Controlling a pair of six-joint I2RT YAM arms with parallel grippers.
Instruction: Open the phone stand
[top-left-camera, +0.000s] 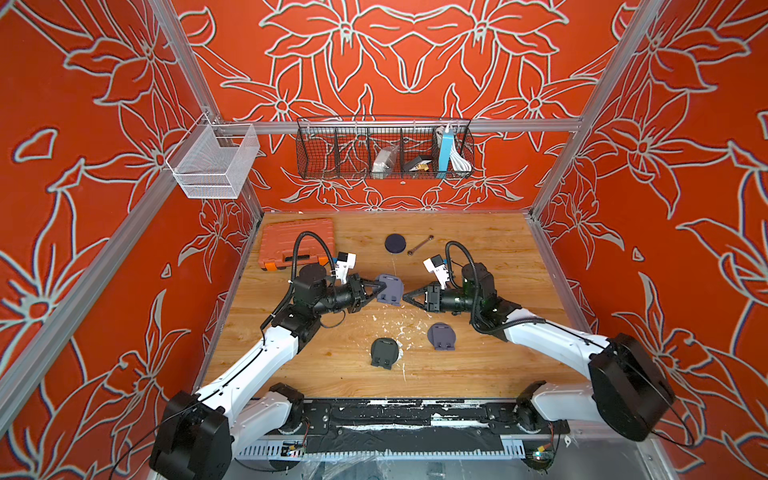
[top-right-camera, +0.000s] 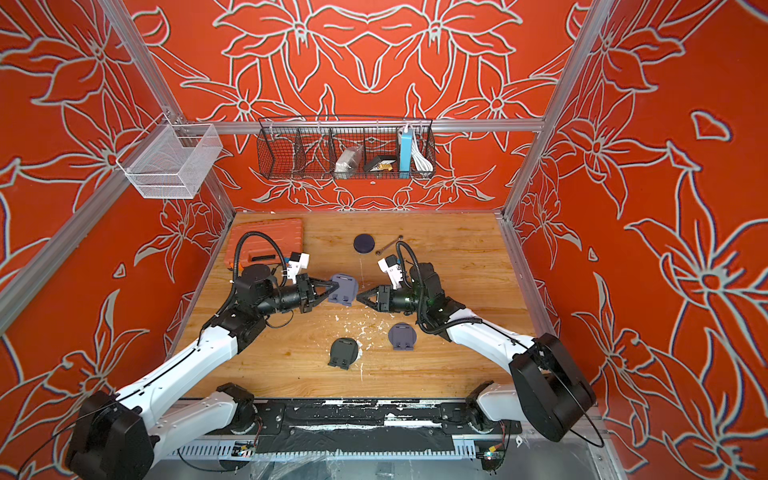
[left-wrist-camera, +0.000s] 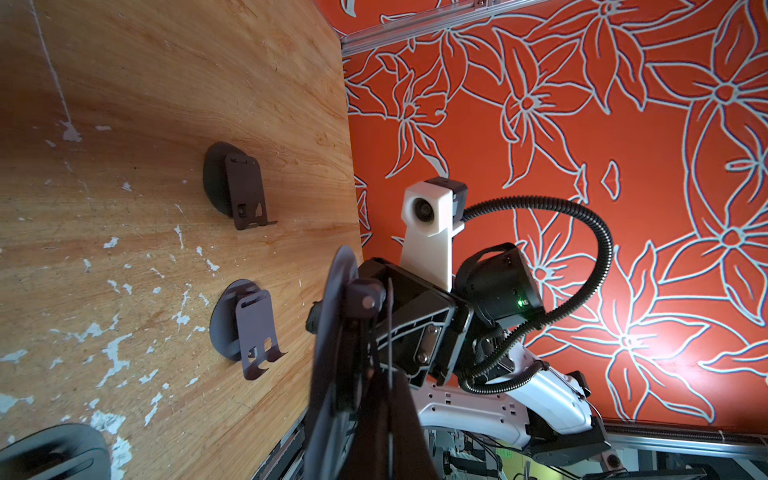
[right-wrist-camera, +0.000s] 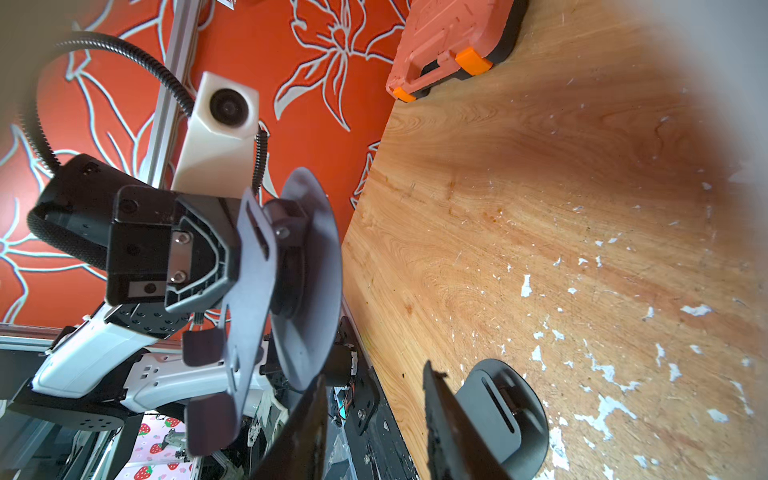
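A grey phone stand (top-left-camera: 391, 291) is held up off the table by my left gripper (top-left-camera: 379, 286), which is shut on its left edge. Its flat plate (right-wrist-camera: 249, 280) and round disc (right-wrist-camera: 312, 272) show edge-on in the right wrist view, apart with the hinge between them. Just right of the stand, my right gripper (top-left-camera: 406, 296) is part open, and no contact with it shows. Its dark fingertips (right-wrist-camera: 440, 400) have nothing visible between them. How the left fingers grip is partly hidden in the left wrist view.
A dark stand (top-left-camera: 385, 352) and a purple-grey one (top-left-camera: 441, 336) lie in front. Another stand (left-wrist-camera: 244, 188) shows in the left wrist view. Behind are a dark disc (top-left-camera: 395, 243), a wrench (top-left-camera: 421, 245) and an orange case (top-left-camera: 296, 241). The right rear table is clear.
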